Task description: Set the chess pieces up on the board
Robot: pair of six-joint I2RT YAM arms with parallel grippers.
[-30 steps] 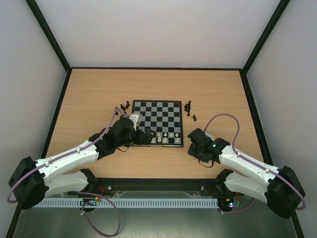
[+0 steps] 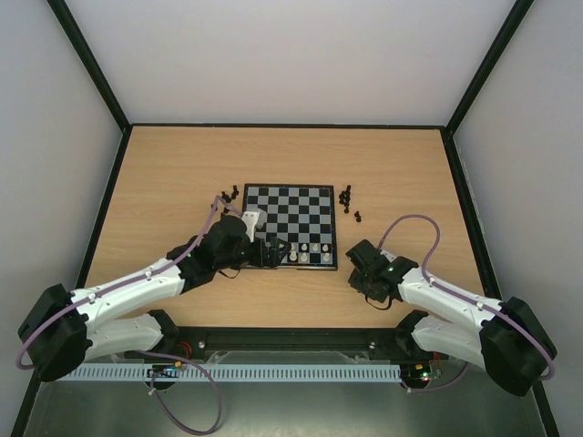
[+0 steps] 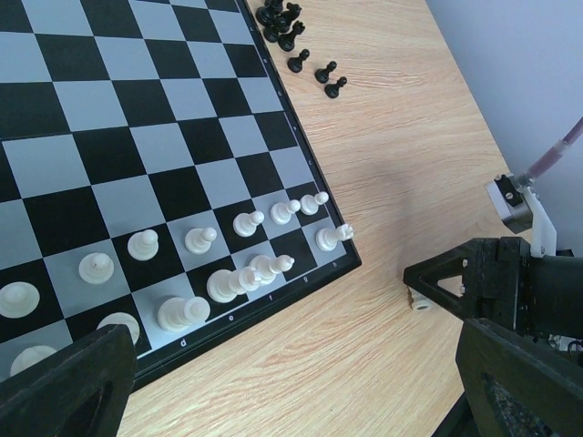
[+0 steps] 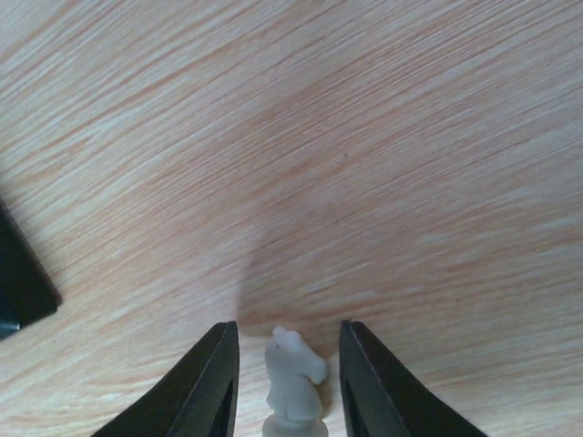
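The chessboard (image 2: pixel 290 209) has white pieces standing along its near rows, among them a white rook (image 3: pixel 334 235) at the corner. My left gripper (image 2: pixel 273 250) hangs open over the board's near left part. My right gripper is low over the wood to the right of the board, its fingers part open either side of a white knight (image 4: pixel 294 391) lying off the board; contact cannot be made out.
Dark pieces (image 2: pixel 346 198) stand in groups right and left of the board's far half. The table (image 2: pixel 392 155) is clear at the back. A dark edge shows at the left of the right wrist view.
The right arm has shifted slightly, around the same spot. The left arm has barely moved.
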